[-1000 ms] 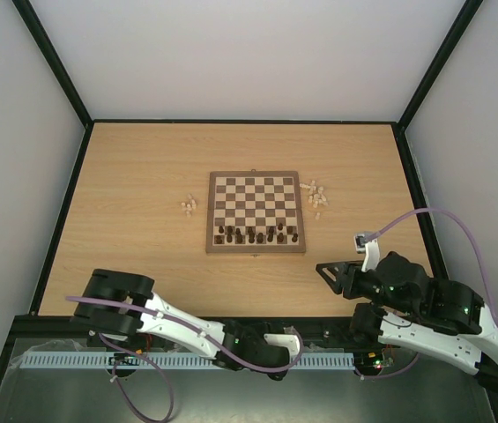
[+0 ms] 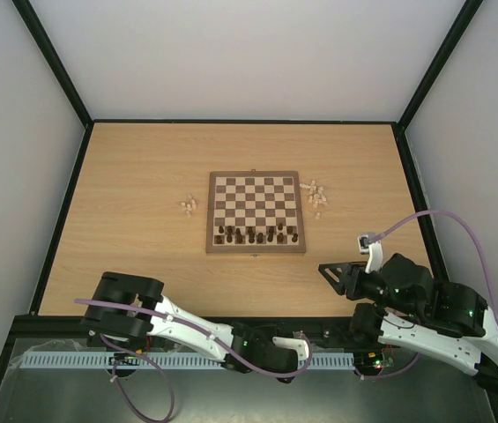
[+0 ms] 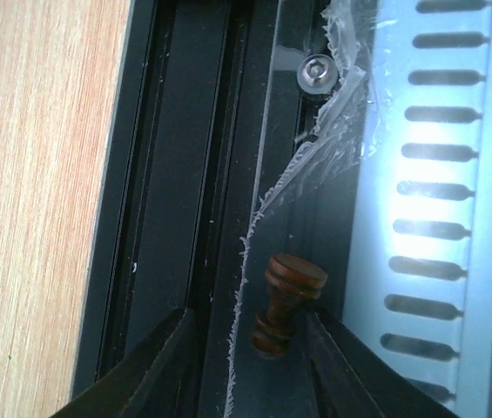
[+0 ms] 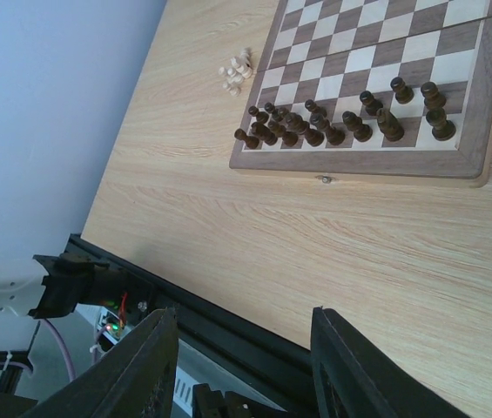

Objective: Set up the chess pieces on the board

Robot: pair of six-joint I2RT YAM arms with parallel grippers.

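The chessboard (image 2: 255, 198) lies mid-table with dark pieces in rows along its near side; in the right wrist view they stand on the board (image 4: 391, 126). Off the board, white pieces (image 2: 314, 191) lie in loose groups to right and left. In the left wrist view a dark brown piece (image 3: 288, 287) is in the black channel beyond the table's front edge, between the fingertips of my left gripper, which is open; whether they touch it I cannot tell. My right gripper is open and empty over the table's front right.
The wooden table (image 2: 125, 220) is clear behind and in front of the board. A slotted metal strip (image 3: 373, 218) and torn clear film (image 3: 324, 131) border the channel. Frame walls enclose the table.
The left arm has shifted slightly right and down in the top view. The right arm has moved very slightly right; the board and pieces look unchanged.
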